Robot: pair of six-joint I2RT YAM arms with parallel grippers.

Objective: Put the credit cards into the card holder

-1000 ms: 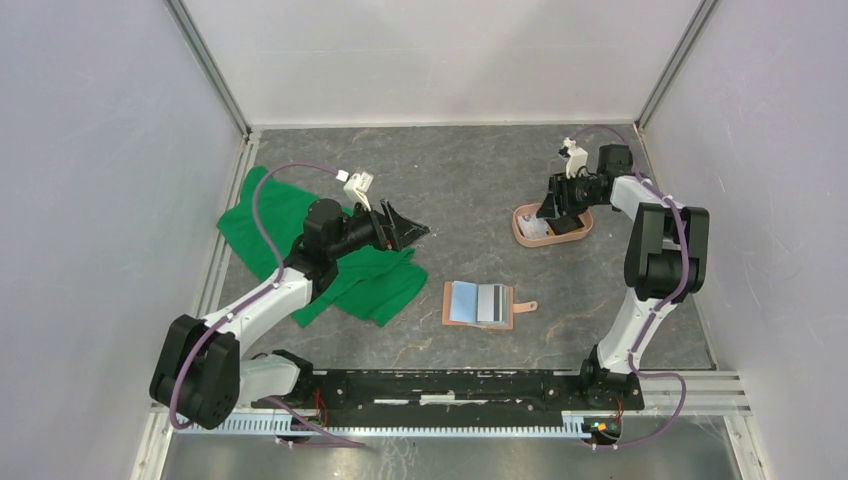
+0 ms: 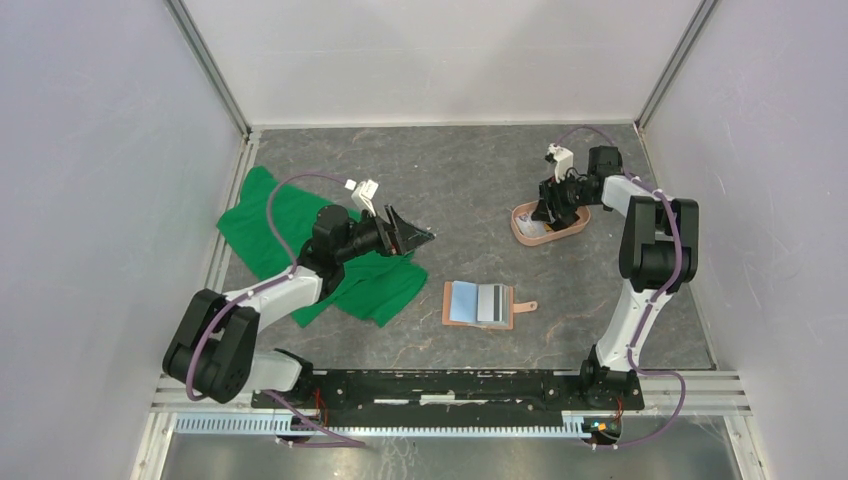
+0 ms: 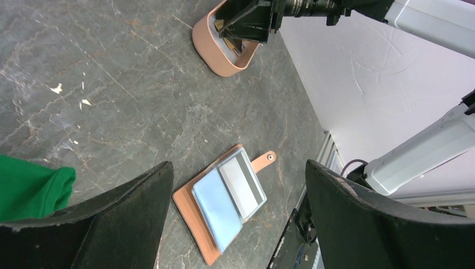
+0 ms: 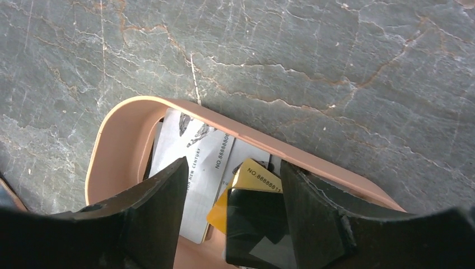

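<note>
In the right wrist view, white cards [image 4: 210, 150], a gold card [image 4: 259, 178] and a black card [image 4: 259, 224] lie loosely overlapped inside a pinkish oval basket [image 4: 120, 131]. My right gripper reaches into this basket, its fingers apart above the cards; the gold and black cards show between them, by the right finger, and I see none pinched. Opened flat near the front of the table is the brown card holder [image 2: 447, 305], with pale blue and grey inner leaves. Over the left-middle table, my left gripper [image 2: 412, 237] stands open and empty, away from holder and basket.
A crumpled green cloth [image 2: 375, 290] lies under and around the left arm. The holder's strap [image 2: 525, 307] sticks out to its right. Bare grey table [image 2: 460, 190] separates the left gripper from the basket.
My right gripper has shifted slightly left and forward over the basket. The left arm has moved a little to the right. The basket has turned slightly; the holder has stayed in place.
</note>
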